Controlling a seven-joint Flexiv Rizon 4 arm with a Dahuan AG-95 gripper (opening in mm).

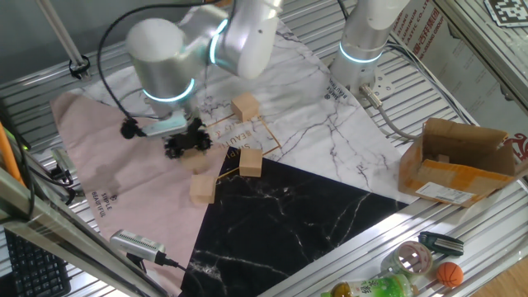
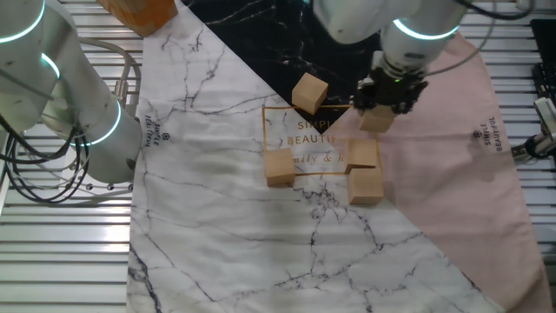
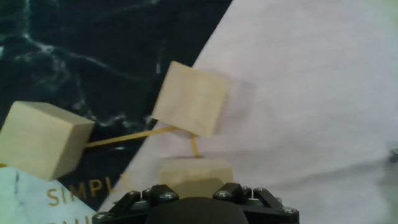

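My gripper (image 1: 188, 142) is shut on a light wooden block (image 1: 196, 160), which shows below its fingers. In the wrist view the held block (image 3: 196, 177) lies between the dark fingers at the bottom edge. Another wooden block (image 3: 191, 98) sits just ahead of it on the pink cloth, by the black border. To the left in that view, a further block (image 3: 45, 140) stands at the black area's edge. Exterior view 2 shows two blocks close together, one (image 2: 361, 154) nearer the gripper (image 2: 391, 89) and one (image 2: 365, 187) beyond; the arm hides both in exterior view 1.
A separate block (image 1: 245, 106) rests on the white marble cloth. An open cardboard box (image 1: 456, 163) stands at the right, beside my own arm's base (image 1: 356, 70). Tape, a bottle (image 1: 375, 287) and a small orange ball (image 1: 450, 274) lie along the front. The black cloth area is mostly clear.
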